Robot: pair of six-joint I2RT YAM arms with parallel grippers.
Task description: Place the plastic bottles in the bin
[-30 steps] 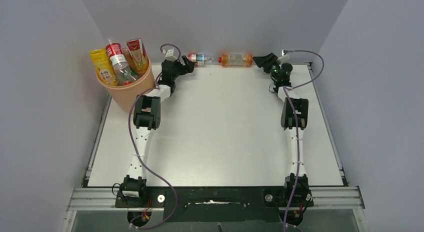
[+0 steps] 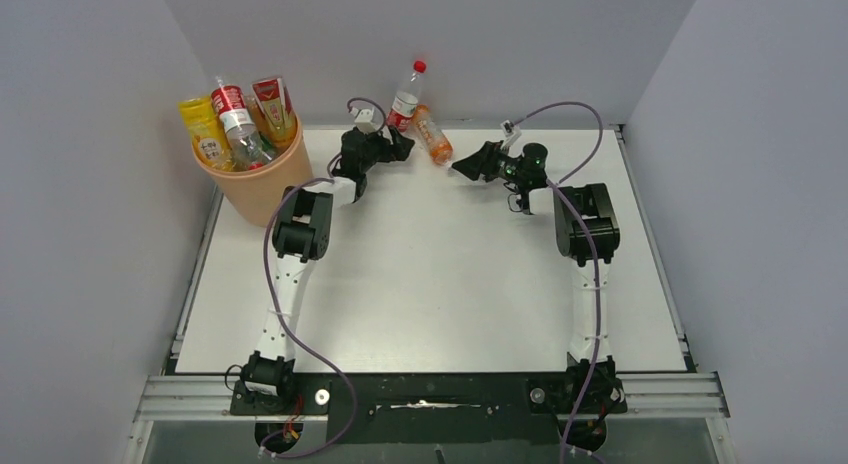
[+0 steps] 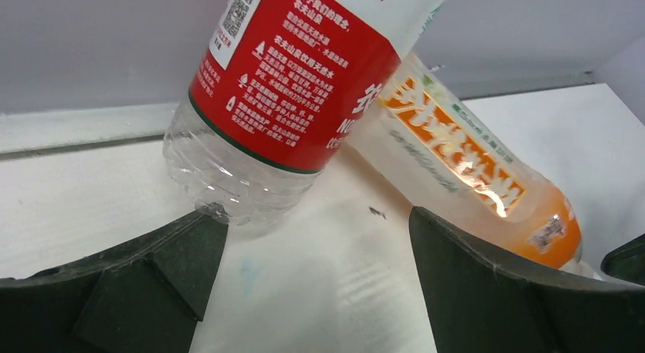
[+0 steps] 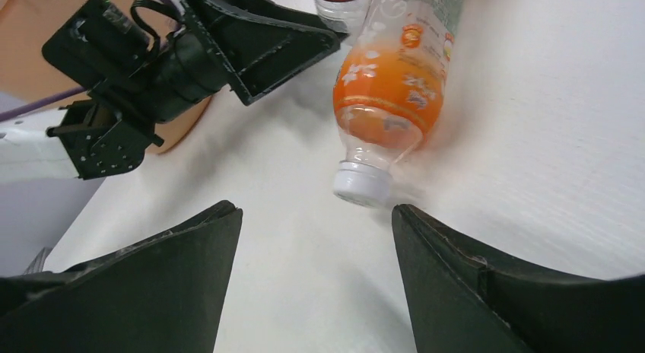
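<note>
A clear bottle with red label and red cap (image 2: 404, 104) leans at the table's back edge; its base is just beyond the open fingers of my left gripper (image 2: 397, 144) in the left wrist view (image 3: 274, 87). An orange bottle (image 2: 435, 136) lies slanted beside it, white cap toward the front. My right gripper (image 2: 467, 167) is beside that cap, its fingers apart with nothing between them; the bottle (image 4: 392, 102) is ahead of it in the right wrist view.
The peach bin (image 2: 250, 194) at the left is full of bottles and packets. The middle and front of the white table (image 2: 440, 274) are clear. Walls border the back and sides.
Both bottles, earlier lying end to end along the back edge, have swung to slanted positions. My left gripper has moved right; my right gripper has moved left and toward the front.
</note>
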